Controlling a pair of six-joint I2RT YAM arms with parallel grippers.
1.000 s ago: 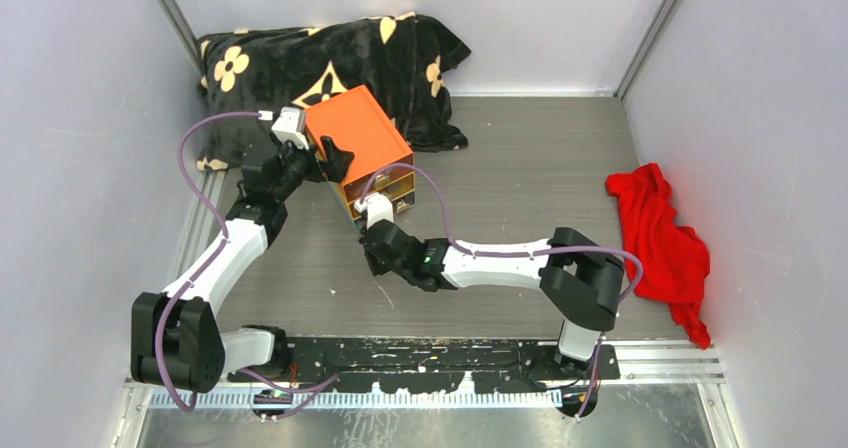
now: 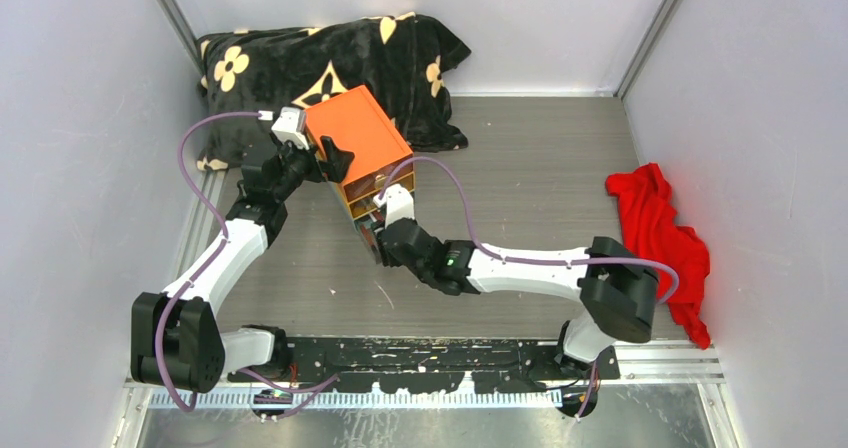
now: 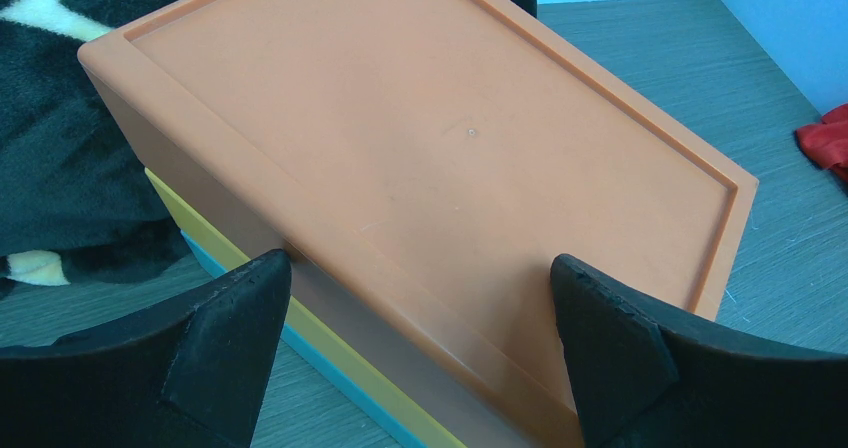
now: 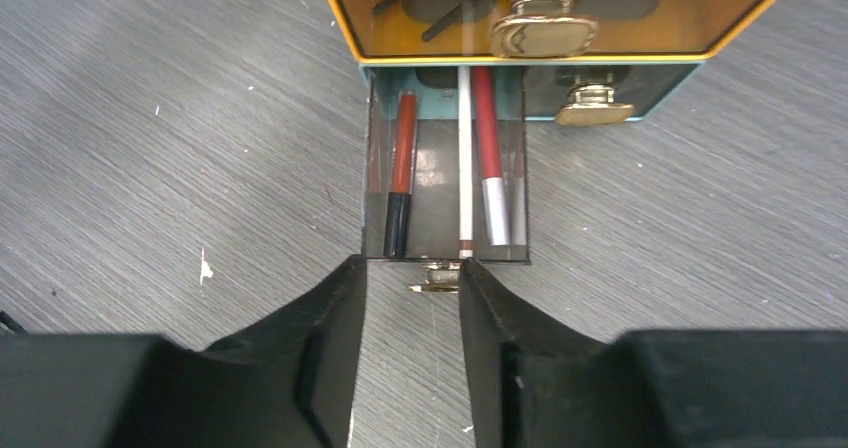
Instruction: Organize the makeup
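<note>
The makeup organizer (image 2: 355, 128) has an orange top and stacked yellow and teal levels. My left gripper straddles its top edge, one finger over the lid; whether it grips is unclear. In the right wrist view a small bottom drawer (image 4: 435, 193) is pulled out, holding a red-and-black pencil (image 4: 401, 158), a white pencil (image 4: 465, 168) and a red-and-silver one (image 4: 488, 148). My right gripper is part open at that drawer's front, by its gold knob (image 4: 438, 280). Closed drawers (image 4: 700, 18) with gold knobs sit above and beside it.
A dark patterned blanket (image 2: 270, 78) lies along the back behind the organizer. A red cloth (image 2: 655, 238) lies at the right. The floor (image 2: 530, 168) between them is clear.
The right arm has shifted right, higher in the top view, uncovering more of the organizer's lower front and drawer. The left arm has not visibly moved.
</note>
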